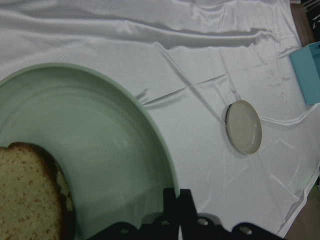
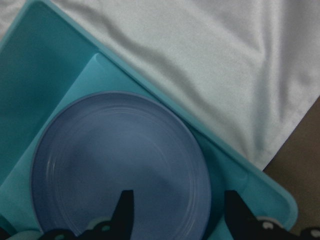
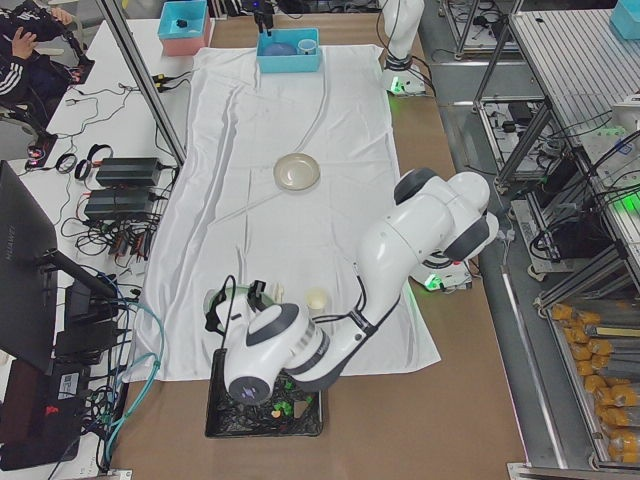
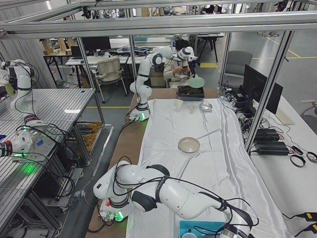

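In the left wrist view a green plate with a slice of brown-crusted bread on it has its rim between the fingers of my left gripper, which is shut on it. The camera right view shows the green plate raised near the black bin at the table's far end. My right gripper stands open over a blue plate inside a teal box.
A beige plate sits mid-cloth. A pale cup, a small light item and a foil object lie near the bin. The cloth around the beige plate is clear.
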